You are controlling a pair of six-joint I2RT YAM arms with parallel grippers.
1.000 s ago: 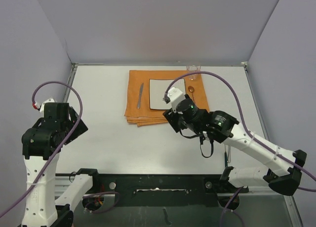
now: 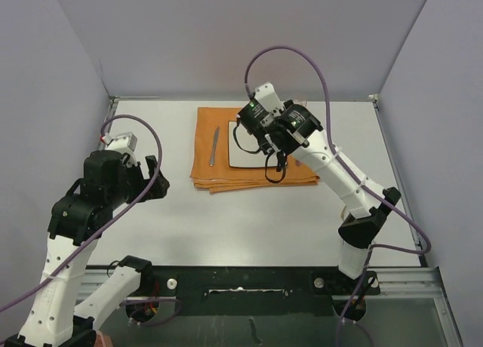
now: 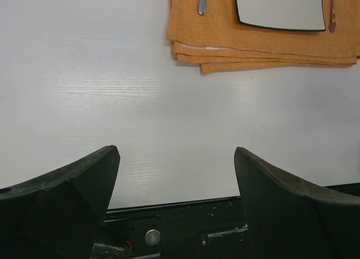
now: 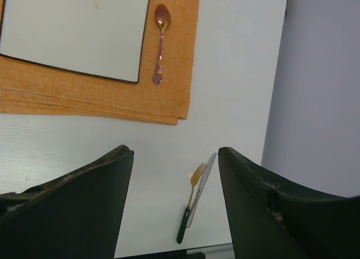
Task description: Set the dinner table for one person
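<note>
An orange placemat (image 2: 204, 136) lies at the back centre with a square white plate (image 2: 241, 155), a knife (image 2: 213, 147) left of it and a pink spoon (image 4: 160, 42) right of it. My left gripper (image 2: 155, 173) stands open over the table's left, left of the mat, nothing between its fingers. My right gripper is over the plate area, fingers apart with nothing seen between them. Near the front right lie a gold-tined fork (image 4: 196, 177) and a second knife (image 4: 208, 168).
Grey walls (image 2: 430, 158) bound the white table (image 2: 226, 226) at back and sides. Its front middle and left are bare. A glass at the mat's back right is mostly hidden by the right arm.
My right arm has moved up and toward the back over the mat. My left arm has moved to the right and toward the back.
</note>
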